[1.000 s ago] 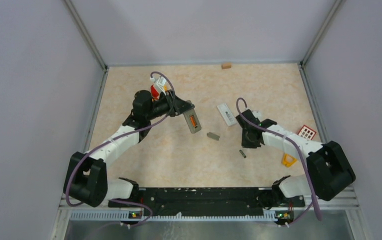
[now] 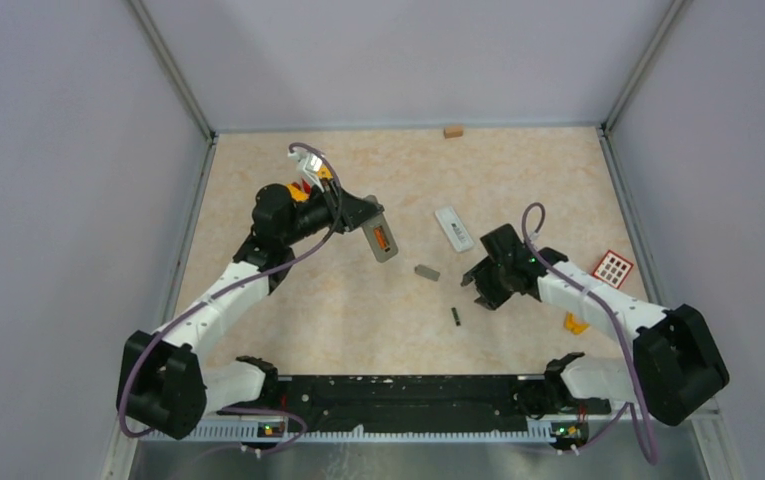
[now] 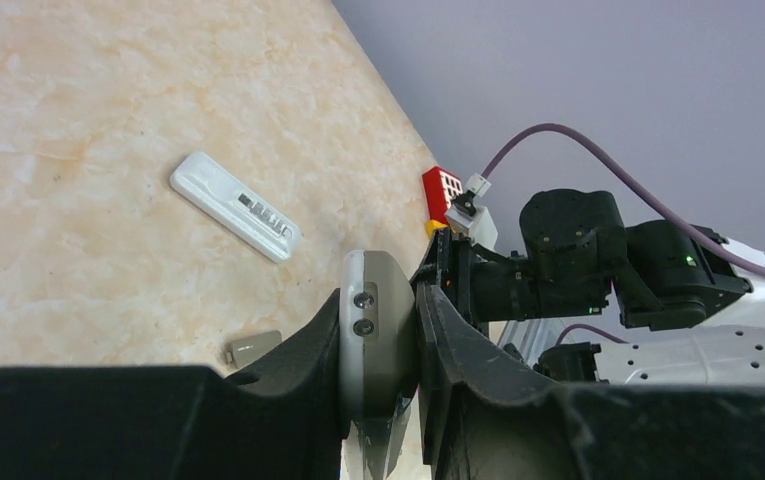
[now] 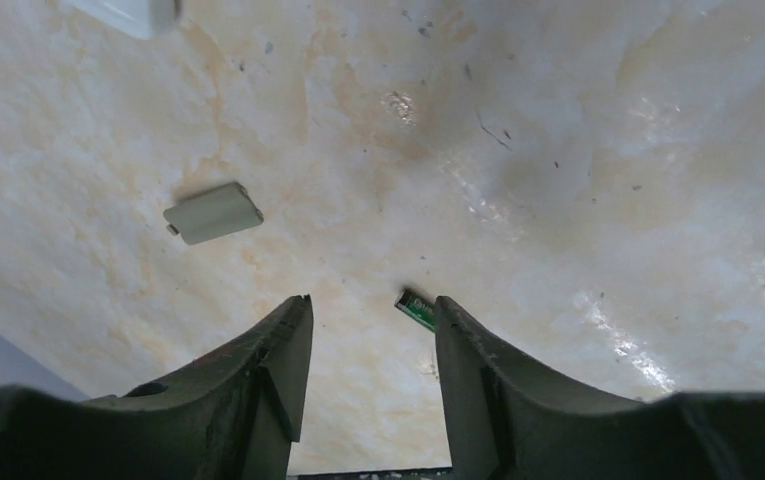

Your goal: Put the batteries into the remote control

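The grey remote control (image 2: 386,247) hangs above the table with my left gripper (image 2: 369,211) shut on its upper end. Its open compartment faces up in the top view and shows an orange battery (image 2: 380,239). In the left wrist view the remote (image 3: 382,310) is seen end-on between the fingers. A dark green battery (image 2: 456,316) lies loose on the table. My right gripper stands open with nothing between its fingers. In the right wrist view the battery (image 4: 416,308) shows beside the right-hand fingertip, its far end hidden behind it. The grey battery cover (image 2: 427,272) lies flat nearby.
A white remote-like object (image 2: 454,229) lies behind the cover. At the right edge are a red-and-white grid box (image 2: 613,269) and a yellow piece (image 2: 576,324). A small brown block (image 2: 453,131) sits at the back. The front middle of the table is clear.
The right gripper has turned. The loose battery now lies farther left and at a steeper angle. The left arm has shifted slightly left with the remote.
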